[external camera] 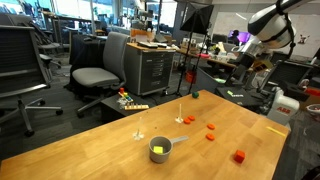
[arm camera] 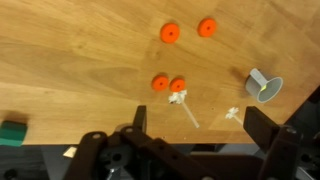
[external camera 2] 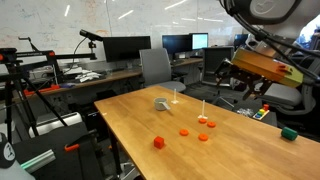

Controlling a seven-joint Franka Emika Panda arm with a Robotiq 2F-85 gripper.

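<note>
My gripper [external camera: 238, 72] hangs high over the far right part of the table, open and empty. In the wrist view, the gripper has its dark fingers spread wide, with only tabletop far below. Several orange-red discs [arm camera: 169, 33] lie flat on the wood. A red block [external camera: 239, 156] sits near the front right edge of the table, and a dark green block [external camera 2: 289, 134] lies at the other end. A grey mug [external camera: 159, 150] with something yellow inside stands on the table. By the discs is a white stick-like item [arm camera: 190, 112].
Small coloured pieces [external camera: 130, 103] lie on a low black stand behind the table. Another white item [arm camera: 233, 112] is close to the mug. Office chairs [external camera: 98, 80] stand behind the table. Much of the wooden surface [external camera 2: 220, 155] is bare.
</note>
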